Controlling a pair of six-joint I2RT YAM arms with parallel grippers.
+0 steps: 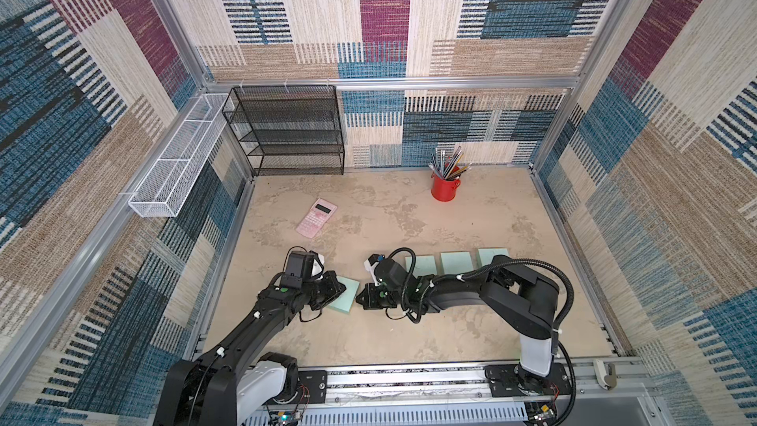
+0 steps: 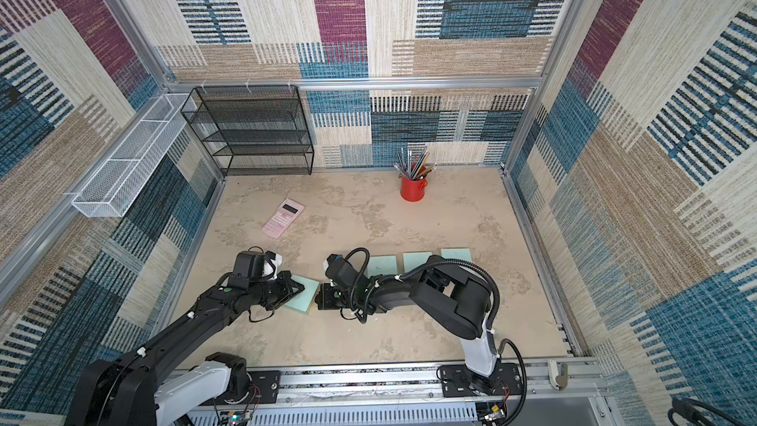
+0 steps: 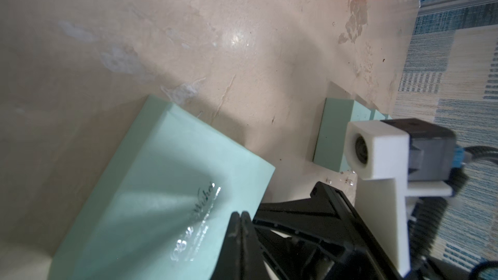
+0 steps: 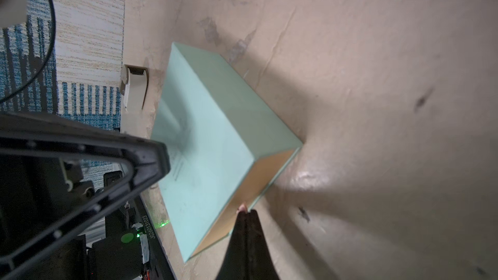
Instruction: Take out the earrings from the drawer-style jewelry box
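The mint-green jewelry box [image 1: 343,297] lies on the table between my two grippers. Dark script shows on its lid [image 3: 228,171], and its brown drawer side [image 4: 264,173] faces my right gripper. That gripper is shut, its tips at the drawer side by a small pink tab [image 4: 241,208]; whether the tab is pinched cannot be seen. My left gripper is shut too, its tips over or against the box's lid, nothing visible between them. No earrings are in sight.
Several mint-green boxes [image 2: 418,261] stand in a row behind the right arm. Farther back are a pink calculator [image 1: 317,217], a red cup of pens [image 1: 444,187] and a black mesh rack [image 1: 288,130]. The middle of the table is clear.
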